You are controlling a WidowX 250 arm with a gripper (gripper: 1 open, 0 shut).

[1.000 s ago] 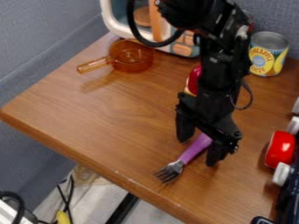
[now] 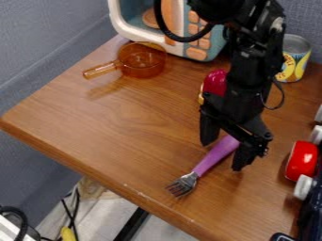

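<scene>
A black gripper (image 2: 229, 142) hangs over the wooden table (image 2: 88, 132) at the right of centre, its fingers just above and beside the handle of a purple fork (image 2: 214, 157). The fork lies diagonally, its metal tines toward the lower left. Whether anything is between the fingers is hard to tell.
An amber pan (image 2: 139, 60) sits back left, near a white-and-teal toy (image 2: 135, 15). A red object (image 2: 216, 83) stands behind the gripper, a can (image 2: 293, 58) at back right. Red bottles (image 2: 300, 160) and a dark object line the right edge. The table's left is clear.
The gripper has shifted slightly to the right and its fingers appear differently placed around the fork's handle. The fork looks unmoved.
</scene>
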